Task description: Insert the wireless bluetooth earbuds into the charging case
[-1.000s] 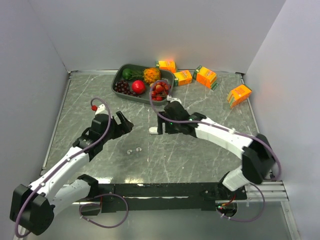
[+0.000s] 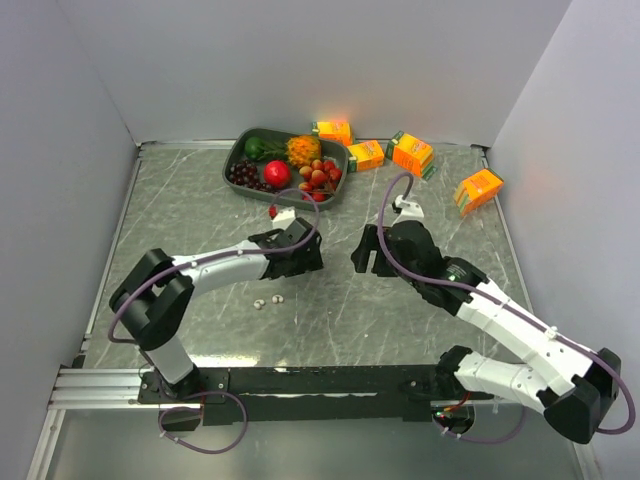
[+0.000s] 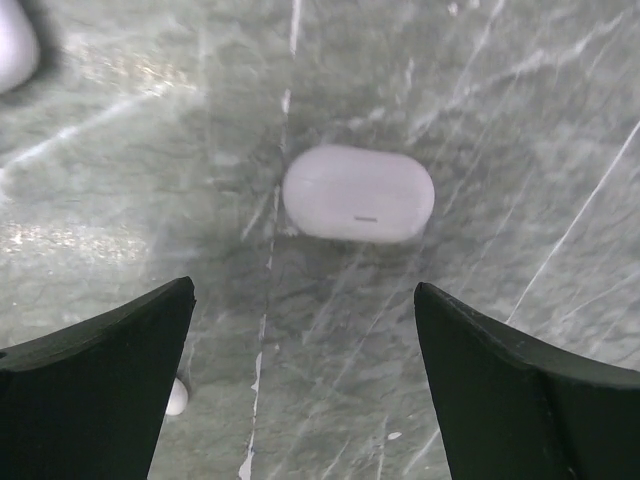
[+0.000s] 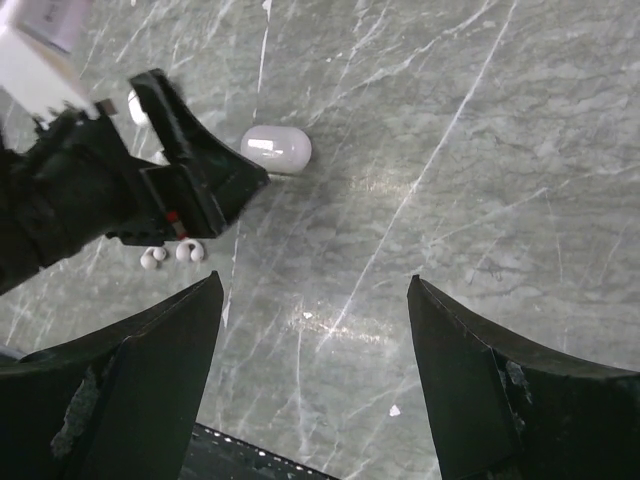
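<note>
The white charging case lies on the grey marble surface just beyond the fingertips of my open left gripper; it also shows in the right wrist view [image 4: 276,149], where my left arm's black gripper stands beside it. From above, my left gripper [image 2: 300,262] hides the case. Two small white earbuds [image 2: 259,304] [image 2: 278,299] lie apart on the surface in front of it, and appear in the right wrist view [image 4: 190,251]. My right gripper is open and empty, held higher to the right of the case.
A tray of fruit [image 2: 230,154] stands at the back centre, with orange boxes [image 2: 410,152] beside it and at the back right. Walls bound both sides and the back. The marble surface [image 2: 370,320] is clear at front centre and right.
My left gripper has swung rightward from the left side to over the case. My right gripper has moved right, away from the case.
</note>
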